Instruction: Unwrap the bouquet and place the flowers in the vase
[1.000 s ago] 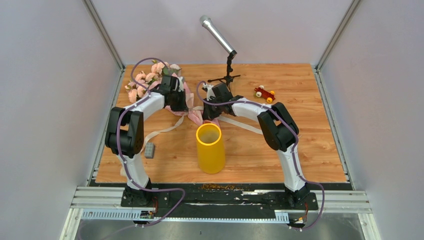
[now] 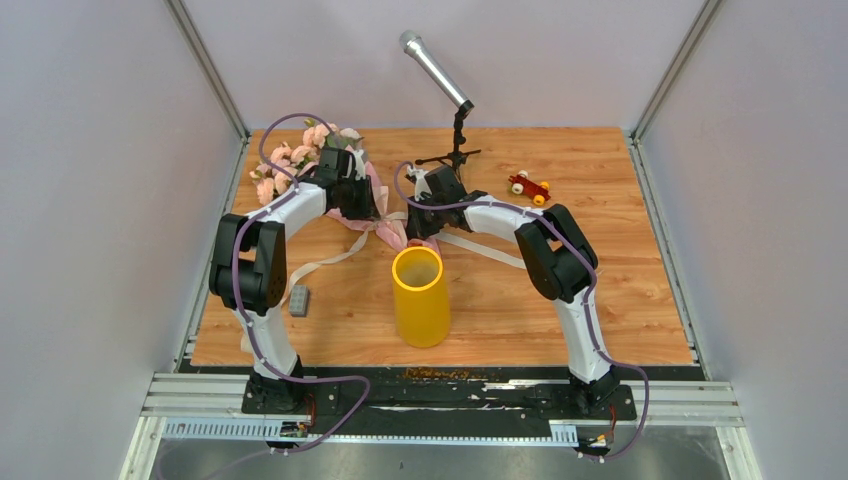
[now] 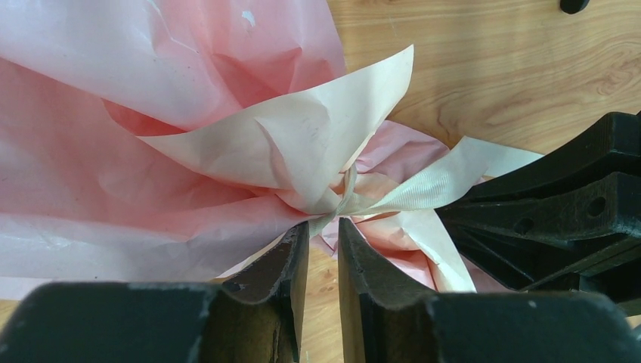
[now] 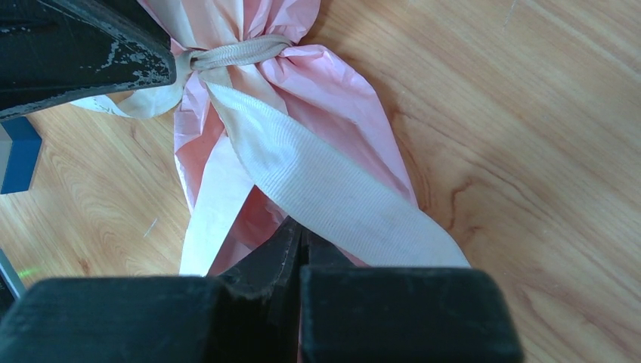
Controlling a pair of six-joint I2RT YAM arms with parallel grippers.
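Peach flowers (image 2: 290,165) in a pink paper wrap (image 2: 390,230) lie at the table's back left, their stem end pointing toward the yellow vase (image 2: 422,300), which stands upright at front centre. Cream ribbon (image 3: 431,181) ties the wrap at its neck. Over the wrap just beside that knot, my left gripper is open with a narrow gap and nothing held. At the wrap's tail end, my right gripper is shut, its fingertips against the pink paper under a ribbon strip; whether a fold is pinched between them is hidden.
A microphone on a small stand (image 2: 457,150) rises behind my right arm. At the back right sits a red toy car (image 2: 529,188). A grey box (image 2: 299,301) lies at front left. The right side of the table is mostly clear.
My left gripper has shifted very slightly over the wrap. The right arm, the flowers and the vase look the same.
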